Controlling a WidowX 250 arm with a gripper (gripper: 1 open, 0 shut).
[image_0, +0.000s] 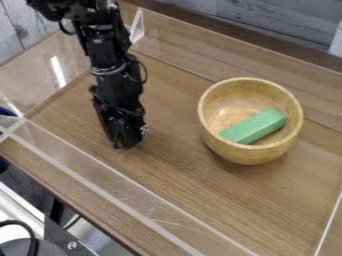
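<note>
My black gripper (123, 130) hangs low over the wooden table (174, 200), left of a tan bowl (225, 150). Its fingers are dark and blurred against their own mechanism, so I cannot tell how far apart they stand or whether anything is between them. A green block (253, 127) lies inside the bowl.
The table is clear in front of the gripper and behind the bowl. Its left edge has clear plastic strips and dark cables beside it at the lower left.
</note>
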